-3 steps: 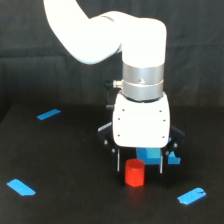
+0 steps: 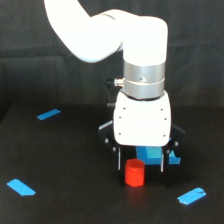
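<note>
A small red block (image 2: 134,174) stands on the dark table below the white arm. My gripper (image 2: 141,165) points down, its two thin fingers (image 2: 119,160) spread apart. From this side the block appears between them, closer to the left finger, with a gap visible on its right. The gripper is open; how far the fingertips are from the block in depth cannot be told. Right behind, a blue object (image 2: 150,155) is partly hidden by the gripper's body.
Flat blue strips mark the table: one at the back left (image 2: 49,114), one at the front left (image 2: 21,187) and one at the front right (image 2: 191,196). Dark table surface on the left is clear.
</note>
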